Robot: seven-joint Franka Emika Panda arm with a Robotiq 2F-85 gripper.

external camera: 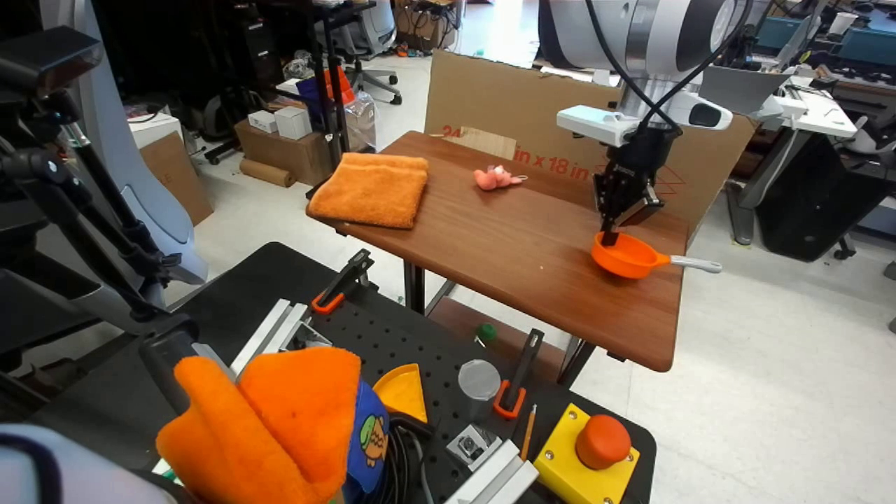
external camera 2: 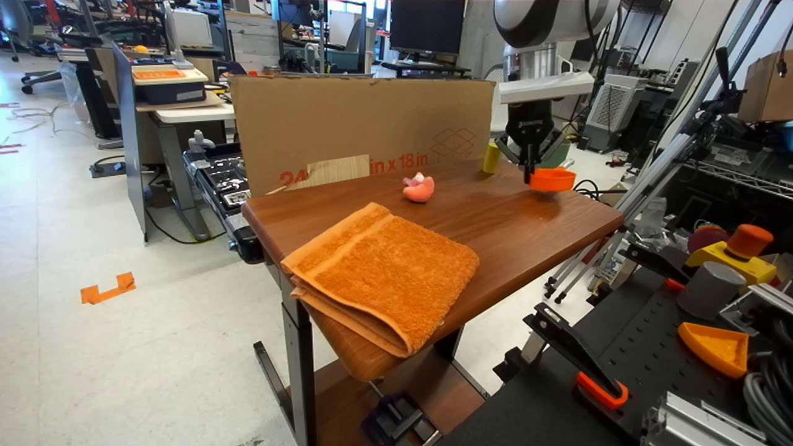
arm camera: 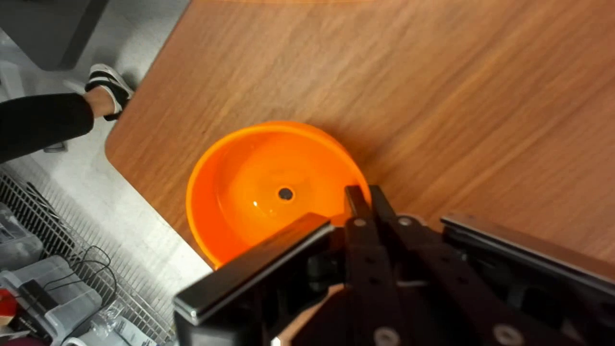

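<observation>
An orange toy pan (external camera: 628, 257) with a grey handle (external camera: 696, 264) is at the right end of the brown table. My gripper is shut on the pan's near rim, one finger inside the bowl and the other outside, as the wrist view shows. The bowl (arm camera: 271, 179) is empty, with a dark spot at its centre. From exterior view 2, the pan (external camera 2: 552, 179) looks a little raised over the tabletop, with an orange reflection under it; my gripper (external camera 2: 529, 178) points straight down there. The pan's handle is mostly hidden in that view.
A folded orange towel (external camera 2: 386, 275) covers the table's left end. Behind the middle sits a pink toy (external camera 2: 419, 188). A yellow object (external camera 2: 491, 158) stands near the gripper. Cardboard (external camera: 504, 101) walls the back edge. The table's centre (external camera: 504, 227) is clear.
</observation>
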